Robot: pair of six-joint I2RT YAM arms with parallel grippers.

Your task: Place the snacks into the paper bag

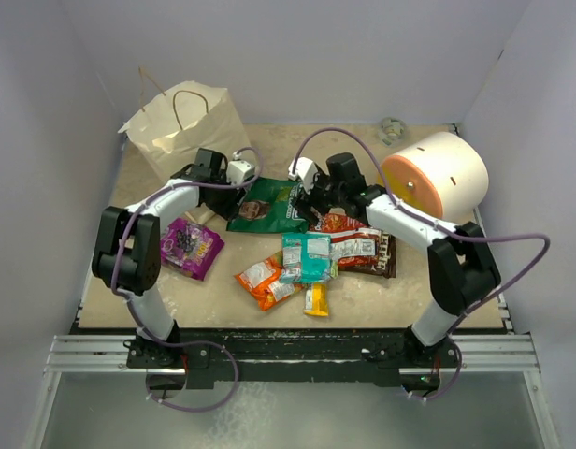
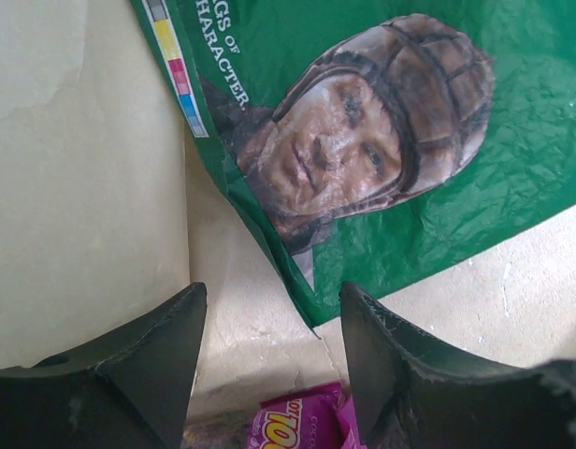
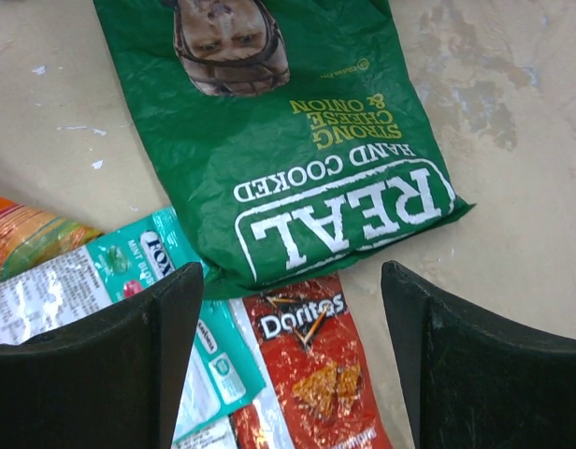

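Observation:
A green crisp packet (image 1: 267,208) lies flat on the table between my two arms. Its left corner shows ahead of my left gripper, whose fingers stand wide apart with nothing between them. In the right wrist view the packet's "REAL" end (image 3: 335,220) lies just beyond my right gripper, also open and empty, above a red Doritos packet (image 3: 321,374). The brown paper bag (image 1: 196,131) stands upright at the back left. A purple packet (image 1: 190,248), an orange packet (image 1: 265,283), a teal packet (image 1: 306,257) and a yellow packet (image 1: 316,299) lie nearer the front.
A large cream cylinder (image 1: 456,173) with an orange end lies at the back right. Near it stands a small clear object (image 1: 392,129). A dark brown packet (image 1: 377,257) lies under the red one. The front-right table is clear.

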